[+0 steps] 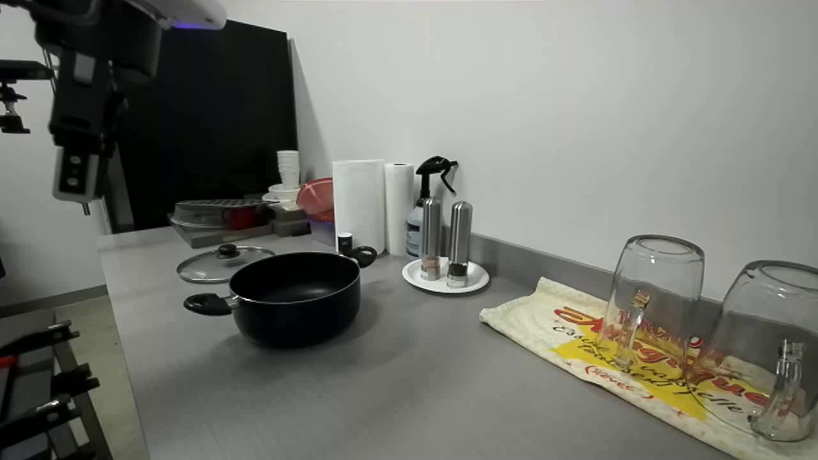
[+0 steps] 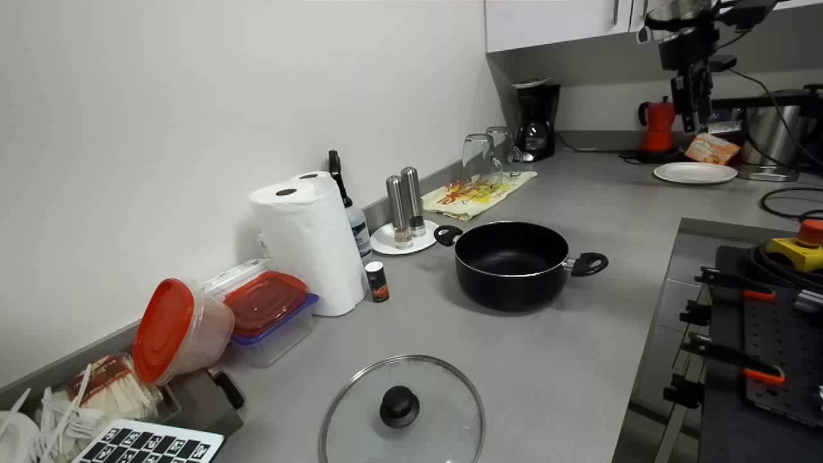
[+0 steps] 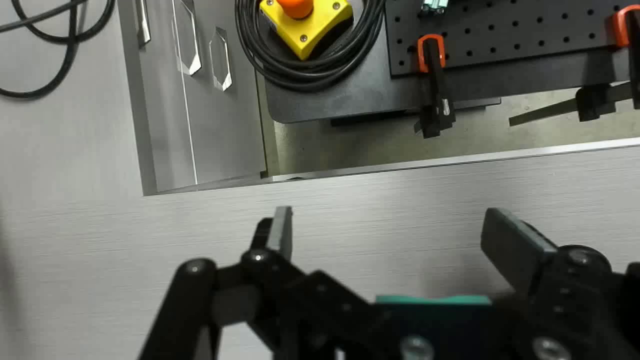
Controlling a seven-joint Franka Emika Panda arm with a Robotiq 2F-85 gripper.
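Observation:
High over the counter, my gripper stands open, its two fingers far apart and only bare grey surface below. It shows at the top left of exterior view 1 and the top right of exterior view 2. A black pot with two handles rests on the counter, uncovered; its inside looks empty. Its glass lid with a black knob lies flat on the counter, apart from the pot. Two metal grinders stand upright on a small white plate. Neither pot nor lid appears in the wrist view.
Two upturned glass mugs stand on a printed cloth. Paper towel rolls and a spray bottle line the wall. A white plate lies near a red moka pot. An emergency-stop box sits beyond the counter edge.

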